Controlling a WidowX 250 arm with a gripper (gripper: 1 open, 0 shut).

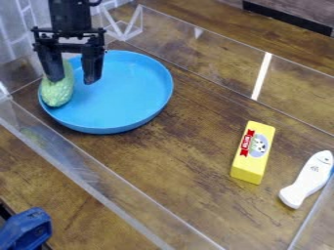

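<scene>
My black gripper [70, 59] stands open over the left part of a blue round plate [131, 98], its left finger over a pale green object [57, 90] on the plate and its right finger off to the right of it. Whether the fingers touch that object I cannot tell from this view.
A yellow box [253, 151] with a red label lies on the wooden table at the right, with a white elongated object [308, 180] beside it. A blue item [23, 230] is at the lower left. The middle of the table is clear.
</scene>
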